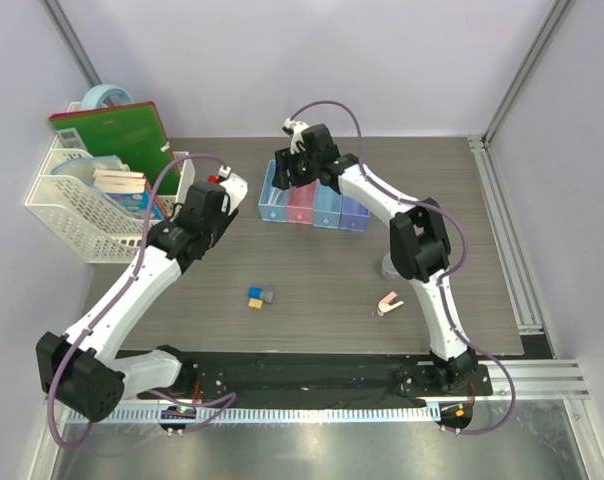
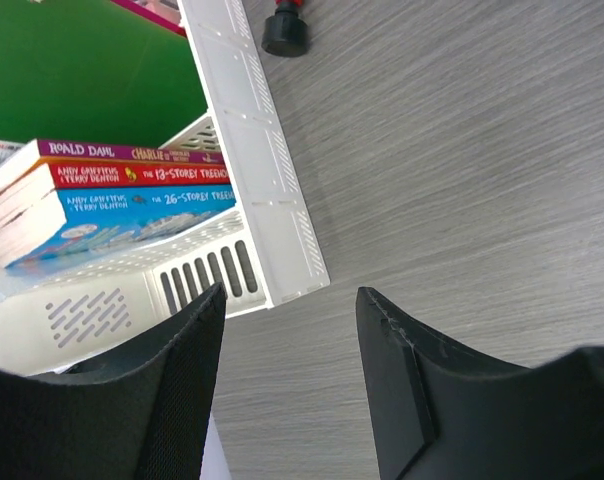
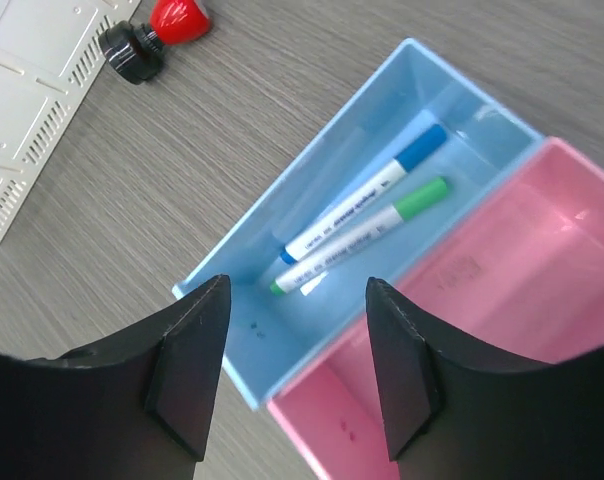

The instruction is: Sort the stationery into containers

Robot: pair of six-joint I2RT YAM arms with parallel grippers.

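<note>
My right gripper (image 1: pixel 286 163) hangs open over the left blue compartment (image 3: pixel 282 210) of the sectioned box, nothing between its fingers. In that compartment lie a blue-capped marker (image 3: pixel 342 215) and a green-capped marker (image 3: pixel 367 232); a pink compartment (image 3: pixel 502 260) adjoins it. My left gripper is open and empty, above the table beside the white basket (image 2: pixel 272 220) of books (image 2: pixel 132 205). A red-and-black object (image 3: pixel 177 22) stands between basket and box. Small blue-grey and yellow items (image 1: pixel 260 296) and a pink-and-white item (image 1: pixel 388 305) lie on the front of the table.
A green board (image 1: pixel 112 140) stands in the basket. A round clear container (image 1: pixel 389 266) sits at the right, partly behind my right arm. The middle of the table (image 1: pixel 322 270) is clear.
</note>
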